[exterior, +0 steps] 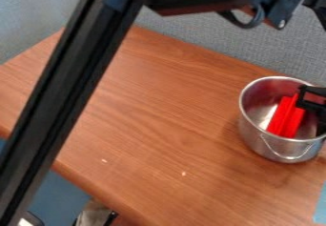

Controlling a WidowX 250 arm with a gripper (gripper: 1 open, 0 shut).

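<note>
A steel pot (254,134) with a wire handle stands at the right of the wooden table. Red objects (280,117) are inside it. The black gripper (310,108) reaches into the pot from the right edge of the view, beside the red objects and partly cut off; whether it holds one cannot be told.
The table top (152,125) is bare to the left of the pot. The black arm crosses the left and top of the view. A grey padded wall (216,49) runs behind the table, and a metal object lies at the bottom edge.
</note>
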